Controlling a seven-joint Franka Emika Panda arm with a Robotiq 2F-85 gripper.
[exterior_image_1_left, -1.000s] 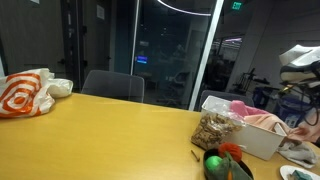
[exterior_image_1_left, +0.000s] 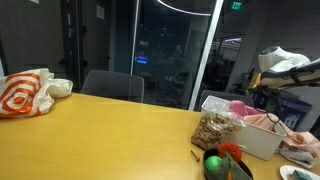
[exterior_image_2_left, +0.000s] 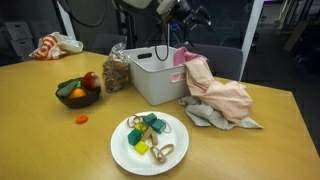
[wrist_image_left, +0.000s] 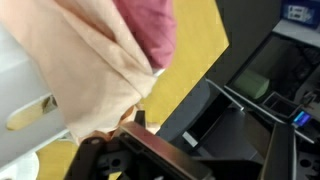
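Above the white bin (exterior_image_2_left: 155, 80) hangs my gripper (exterior_image_2_left: 201, 17), high over its back right corner in exterior view 2. It is open, with nothing seen held in it. A peach cloth (exterior_image_2_left: 222, 97) drapes over the bin's right side down to the table, and a pink cloth (exterior_image_2_left: 181, 56) lies at the rim. In the wrist view the peach cloth (wrist_image_left: 85, 65) and the pink cloth (wrist_image_left: 152, 28) lie below the dark gripper body, apart from it. A grey cloth (exterior_image_2_left: 208, 114) lies under the peach one.
A bag of brown pieces (exterior_image_2_left: 116, 70) stands beside the bin. Nearby are a dark bowl (exterior_image_2_left: 80, 101) of produce and a white plate (exterior_image_2_left: 125, 158) of small items. An orange-and-white bag (exterior_image_1_left: 28, 93) lies far left; the table's middle (exterior_image_1_left: 120, 130) is clear.
My arm has come in from the right in exterior view 1, over the bin, and has dropped slightly in the last second. The cloths and bin look unmoved.
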